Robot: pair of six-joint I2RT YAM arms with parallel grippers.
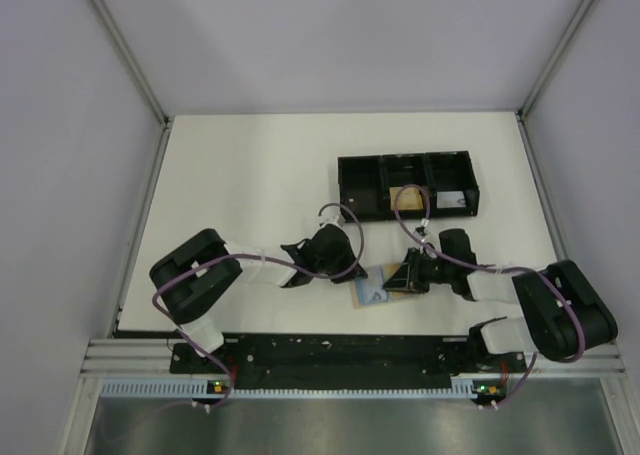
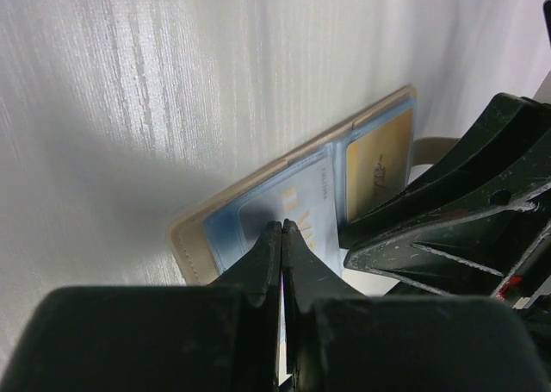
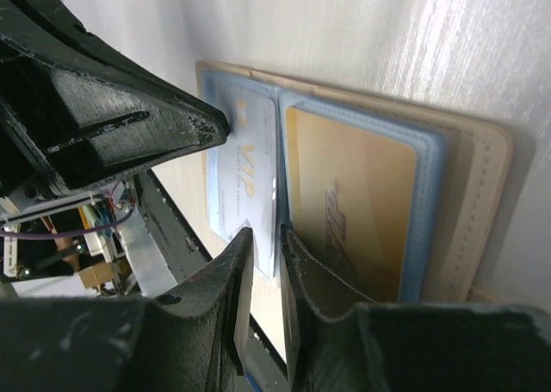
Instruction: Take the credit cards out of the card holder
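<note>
The open card holder lies flat on the table below the black box, its tan cover holding a blue VIP card and a gold card in separate halves. My left gripper is shut at the holder's left part, over the VIP card, with nothing visible between its fingers. My right gripper is at the divide between the two cards, its fingertips slightly apart at the VIP card's edge; whether that edge is between them is unclear.
A black three-compartment box stands behind the holder, cards in two compartments. The table is clear on the left. Both arms crowd the holder.
</note>
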